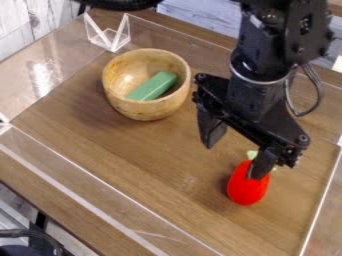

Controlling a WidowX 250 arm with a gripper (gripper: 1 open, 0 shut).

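My black gripper (235,147) hangs over the right part of the wooden table, open, one finger at the left and the other low at the right, just over a red tomato-like object (247,186) with a pale green top. That right finger hides part of the object's top; whether they touch I cannot tell. A wooden bowl (123,70) at the upper left holds a green block (154,86).
The table (127,160) is clear in the middle and lower left. A clear angular piece (107,33) stands behind the bowl. Transparent edges run along the table's left and right sides.
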